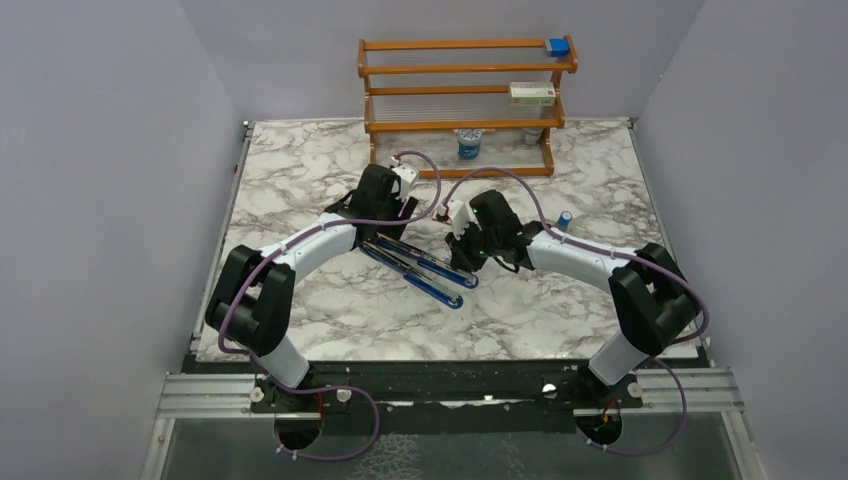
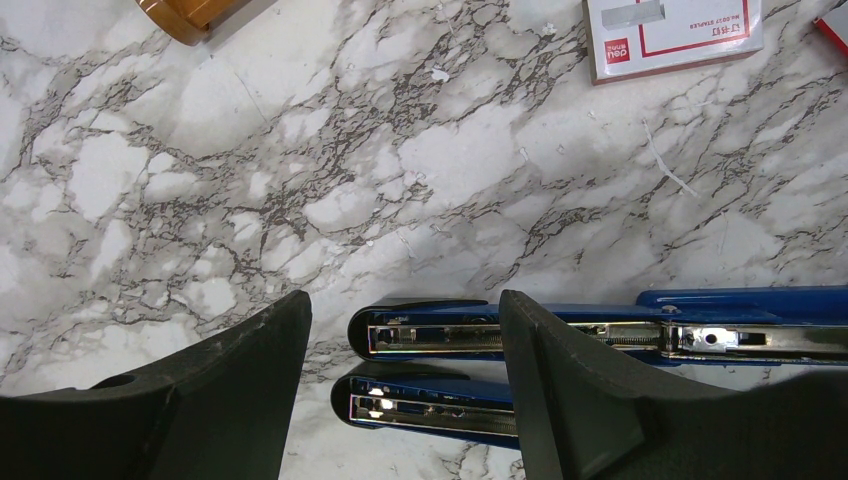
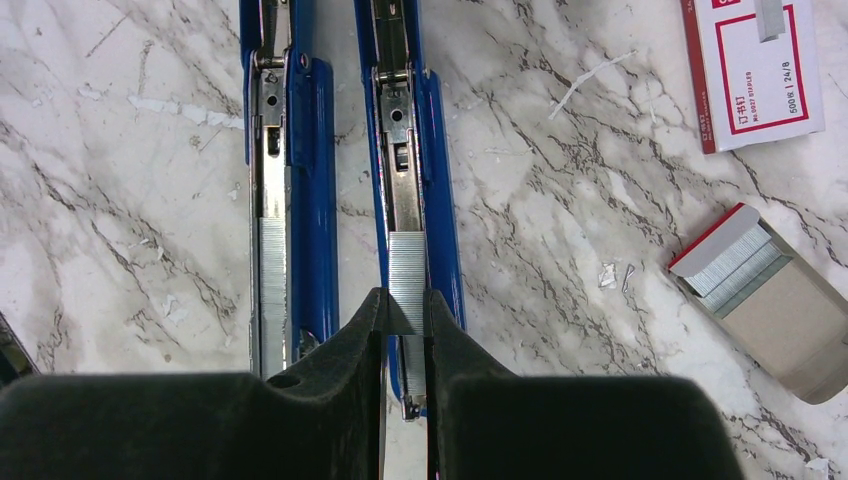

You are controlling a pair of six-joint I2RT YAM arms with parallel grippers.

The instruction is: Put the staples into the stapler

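Two blue staplers lie opened out side by side. In the right wrist view, the left stapler [image 3: 318, 200] has a row of staples [image 3: 272, 255] in its metal channel. Over the other stapler [image 3: 440, 200], my right gripper is shut on a silvery staple strip [image 3: 407, 262], which lines up with that stapler's channel; whether it is fully seated is hard to tell. My left gripper stands part open above the staplers' black-ended heads, with both heads [image 2: 430, 330] showing between its fingers and nothing held.
An open staple box [image 3: 790, 320] with staples showing and a closed white-and-red box [image 3: 760, 75] lie to the right in the right wrist view. Behind stands a wooden rack [image 1: 465, 126]. A small blue-capped item [image 1: 565, 220] sits behind the right arm. The front marble is clear.
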